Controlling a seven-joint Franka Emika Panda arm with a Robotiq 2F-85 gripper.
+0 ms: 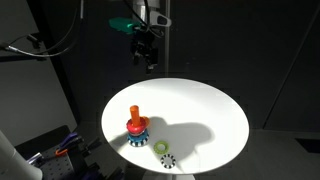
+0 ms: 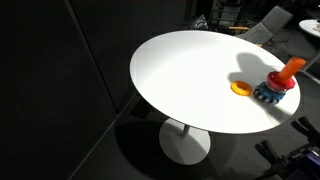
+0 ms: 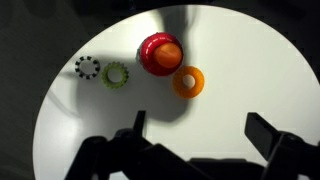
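Observation:
High above the white round table, my gripper [image 1: 144, 66] hangs open, its fingers [image 3: 262, 132] wide apart and nothing between them in the wrist view. A stack stands near the table's edge: an orange peg [image 1: 135, 113] rises from a red ring [image 1: 131, 126], with a blue toothed ring [image 1: 139, 138] underneath. Beside it lies an orange ring [image 3: 188, 81], flat on the tabletop. A green toothed ring [image 3: 115, 75] and a black-and-white ring [image 3: 87, 68] lie apart from the stack. In exterior view 2 the stack hides both of those, or they are out of view.
Most of the white table [image 1: 200, 105] is bare, with wide free room away from the rings. Its round edge drops off to a dark floor. Chairs [image 2: 262, 24] stand behind it in exterior view 2.

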